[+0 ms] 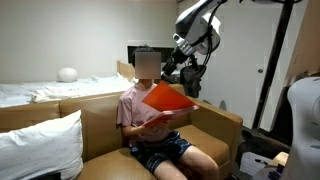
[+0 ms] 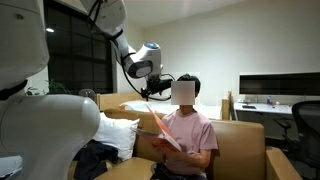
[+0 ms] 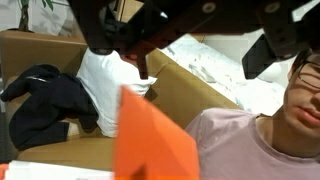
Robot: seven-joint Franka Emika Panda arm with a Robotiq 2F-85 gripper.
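A seated person [image 1: 135, 107] in a pink shirt holds a red folder or booklet [image 1: 167, 97] opened in front of the chest, one leaf raised. The same red item [image 2: 180, 130] shows in exterior view 2, and its orange-red leaf [image 3: 150, 140] stands up close below the fingers in the wrist view. My gripper is open, its dark fingers wide apart with nothing between them. In exterior view 1 the gripper hangs above the raised leaf, beside the person's head, apart from the folder.
The person sits on a tan leather sofa [image 1: 100, 125]. White pillows [image 1: 42, 148] and dark clothing [image 3: 55, 105] lie on the sofa's other end. Behind it is a bed with white bedding [image 1: 35, 92]. A desk with a monitor [image 2: 270, 86] stands farther back.
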